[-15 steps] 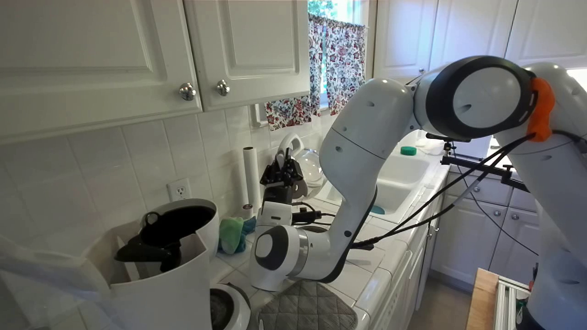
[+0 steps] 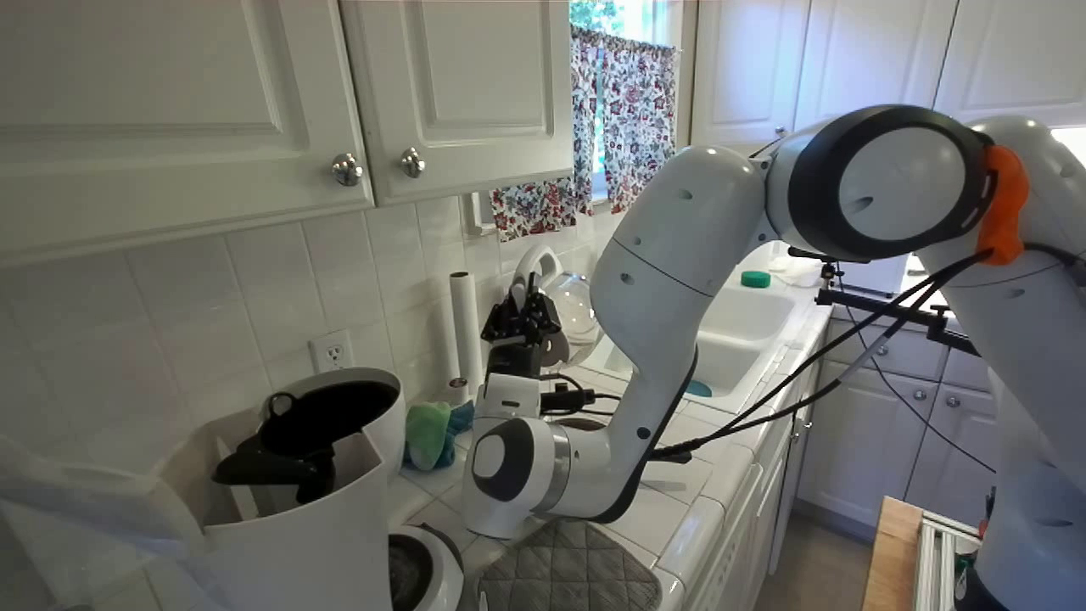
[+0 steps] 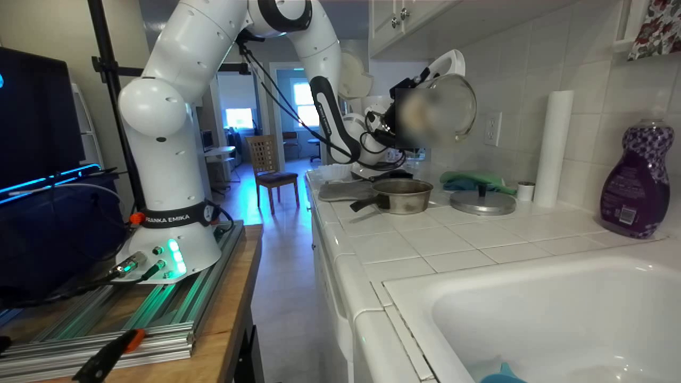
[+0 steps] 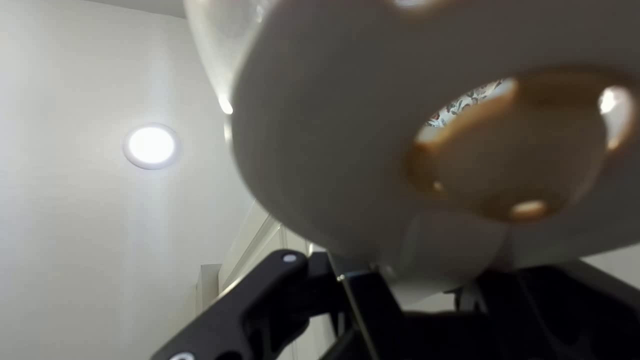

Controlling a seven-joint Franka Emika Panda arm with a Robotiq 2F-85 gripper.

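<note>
A clear glass carafe (image 2: 578, 314) with a white handle (image 2: 547, 261) hangs above the counter near the tiled wall. My gripper (image 2: 521, 295) is shut on its handle side. In exterior view 2 the glass (image 3: 469, 105) has its white handle (image 3: 450, 63) uppermost; a blurred patch hides much of the body, so its exact tilt is unclear. A large grey, blurry surface (image 4: 336, 138) fills much of the wrist view, with the black fingers (image 4: 282, 282) below it. On the counter, lower than the carafe, stands a metal pot (image 3: 408, 199) with a black handle.
A metal lid (image 3: 483, 202), green cloth (image 3: 475, 178) and paper roll (image 3: 554, 150) sit along the wall. A purple soap bottle (image 3: 637, 182) stands by the sink (image 3: 542, 274). A white bin-like container (image 2: 295, 555) and quilted grey mat (image 2: 570, 570) lie near the arm. Upper cabinets (image 2: 463, 97) overhang.
Hardly anything differs in exterior view 1. The arm and the carafe stand almost exactly where they were a second ago, with the gripper still shut on it.
</note>
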